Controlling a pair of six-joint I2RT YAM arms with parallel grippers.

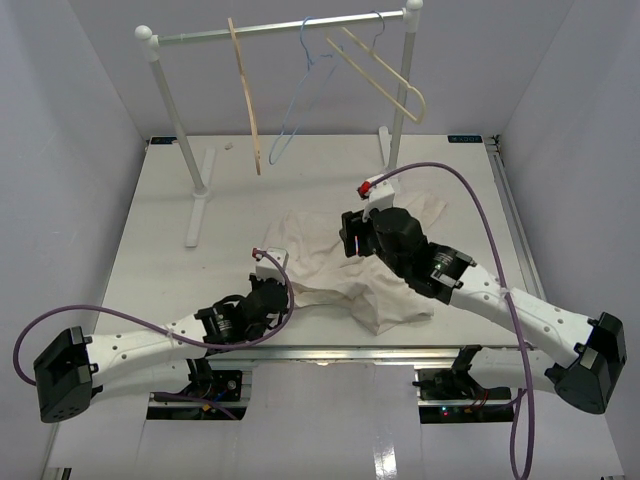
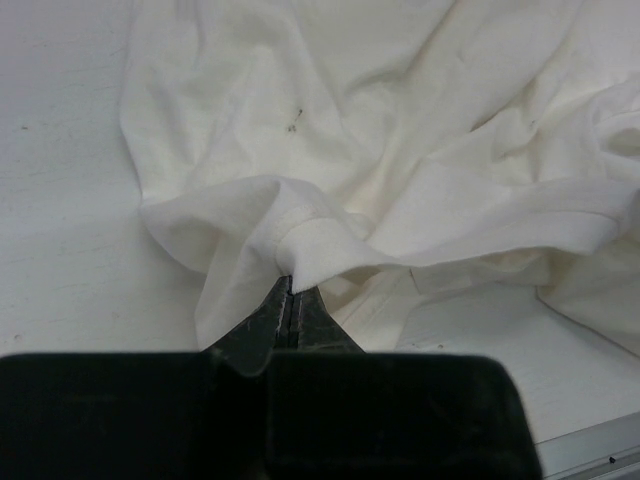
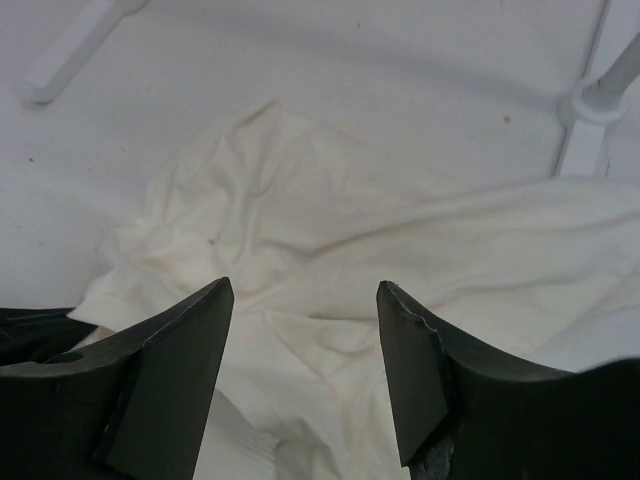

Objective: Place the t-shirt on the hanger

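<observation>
The white t shirt [image 1: 370,290] lies crumpled on the table. My left gripper is shut on a fold of it, seen clearly in the left wrist view, at the shirt's left edge. My right gripper [image 1: 355,235] is raised above the shirt and open, with nothing between its fingers in the right wrist view [image 3: 300,380]. Above the back of the table a blue hanger [image 1: 290,100], a wooden hanger [image 1: 245,80] and a beige hanger [image 1: 400,85] hang on the rack.
The white rack [image 1: 280,27] spans the back, with uprights and feet on both sides of the shirt. The table [image 1: 170,240] is bare at the left. A metal rail runs along the front edge.
</observation>
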